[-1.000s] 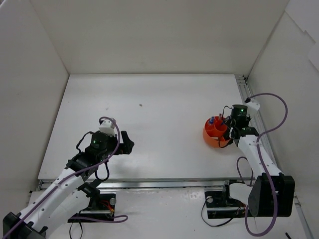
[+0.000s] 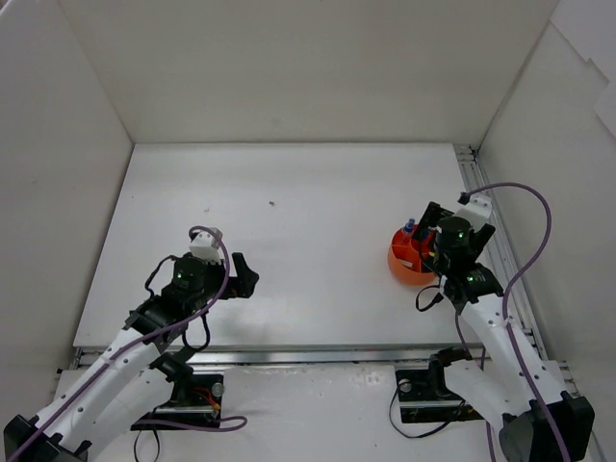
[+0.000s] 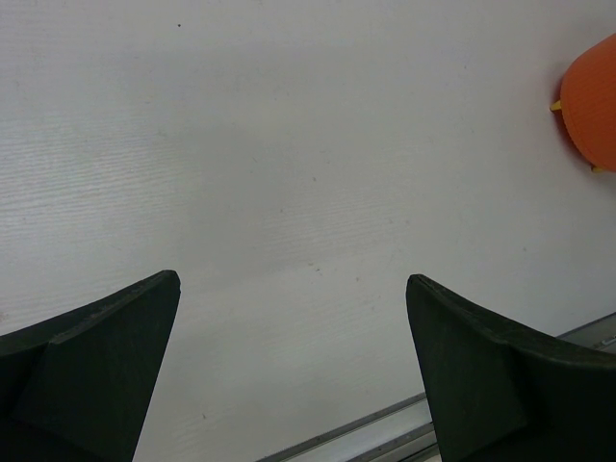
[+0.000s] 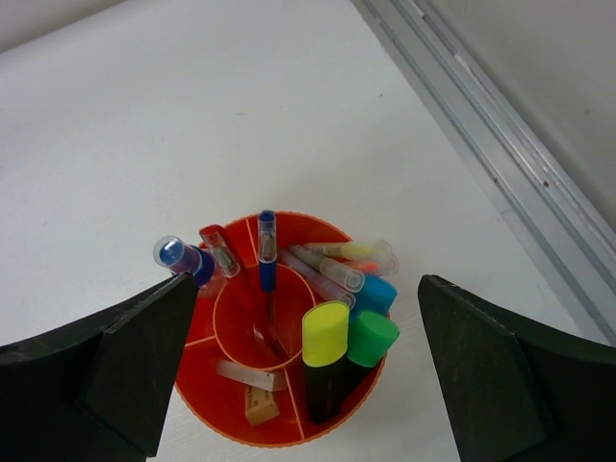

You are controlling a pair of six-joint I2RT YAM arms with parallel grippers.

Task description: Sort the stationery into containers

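A round orange organizer (image 2: 402, 260) stands at the right of the table, divided into compartments. In the right wrist view it holds markers with yellow (image 4: 325, 332) and green (image 4: 372, 339) caps, several pens including a blue one (image 4: 268, 245), and small pale items (image 4: 260, 404). My right gripper is open above the organizer, its fingers either side of it, nothing gripped. My left gripper (image 2: 241, 274) stands open low over the left-front table (image 3: 289, 192), nothing between its fingers; the organizer's edge (image 3: 587, 106) shows at the right of that wrist view.
The middle and back of the table (image 2: 289, 192) are clear apart from a tiny dark speck. Walls enclose the back and sides, and metal rails (image 4: 500, 144) run along the right and front edges.
My right arm has shifted, with its forearm and gripper now turned differently above the organizer. The organizer appears slightly further left than a second ago. My left arm is unchanged.
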